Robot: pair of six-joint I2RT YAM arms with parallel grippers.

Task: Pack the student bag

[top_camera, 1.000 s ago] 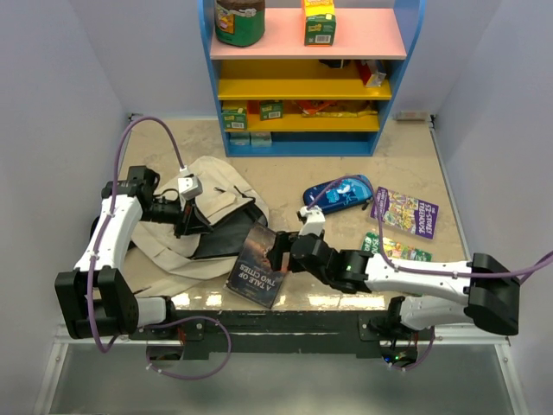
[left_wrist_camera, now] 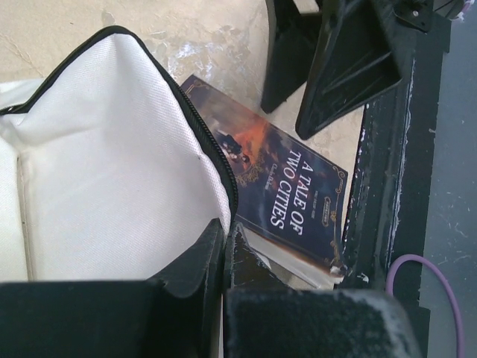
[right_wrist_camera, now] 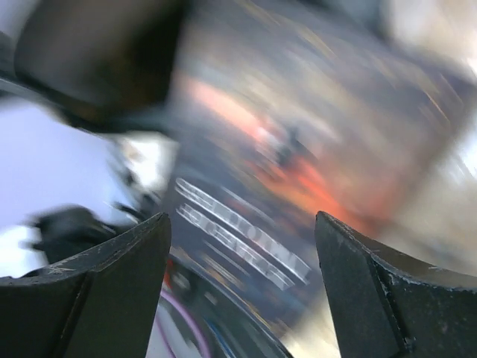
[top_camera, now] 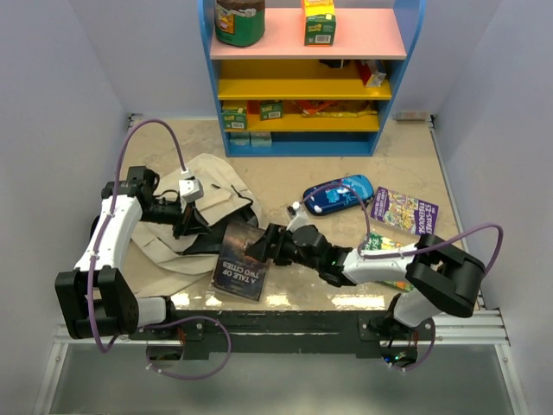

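A cream fabric bag (top_camera: 166, 255) with a black zipper lies open on the left of the table. My left gripper (top_camera: 197, 228) is shut at the bag's front flap; in its wrist view the zippered edge (left_wrist_camera: 195, 119) runs down to the fingertips, and whether fabric is between them is unclear. The book A Tale of Two Cities (top_camera: 239, 268) lies at the bag's right edge. My right gripper (top_camera: 270, 246) stands open over the book's upper right part; the book is blurred in the right wrist view.
A blue pencil case (top_camera: 337, 194), a purple book (top_camera: 403, 211) and a green book (top_camera: 387, 244), partly covered by the right arm, lie to the right. A colourful shelf (top_camera: 298, 147) stands at the back. The table's front edge is close below the book.
My right gripper has moved left over the book. The book has shifted left toward the bag and turned slightly. The left arm is nearly still.
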